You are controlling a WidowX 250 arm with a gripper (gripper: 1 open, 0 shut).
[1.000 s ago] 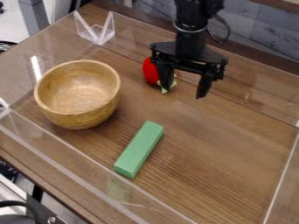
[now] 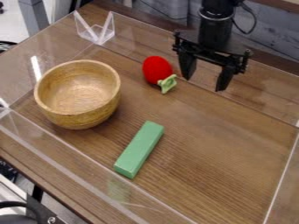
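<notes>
My black gripper [image 2: 211, 61] hangs over the back right of the wooden table, right of a red object [image 2: 156, 68] and a small light-green item [image 2: 167, 83] beside it. Its fingers are open. A wooden bowl [image 2: 76, 94] sits at the left, and a green block [image 2: 139, 149] lies at the front middle.
A clear plastic holder [image 2: 94, 28] stands at the back left. The table [image 2: 222, 149] has wide free room at the right and front. A grey wall edge runs along the back right.
My gripper has moved right, away from the red object, which shows more fully now. The bowl and green block have not moved.
</notes>
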